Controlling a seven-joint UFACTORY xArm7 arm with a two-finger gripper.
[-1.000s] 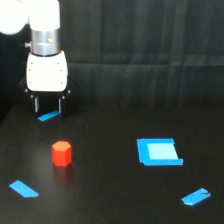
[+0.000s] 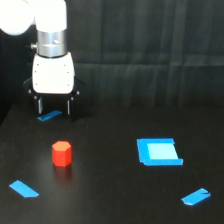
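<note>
A red block [image 2: 62, 154] with a hexagonal outline stands on the dark table, left of the middle. My gripper [image 2: 54, 108] hangs in the upper left of the view, farther back and apart from the block. Its fingers [image 2: 69, 104] are spread, and nothing shows between them. To the right, blue tape frames a pale square [image 2: 160, 151] on the table.
Blue tape strips lie on the table at the front left [image 2: 24, 188], the front right [image 2: 196, 197] and near the gripper [image 2: 49, 116]. A dark curtain [image 2: 150, 50] closes off the back. Between block and square the table is clear.
My gripper has shifted a little to the right and slightly lower in the view. The red block and the taped square have not moved.
</note>
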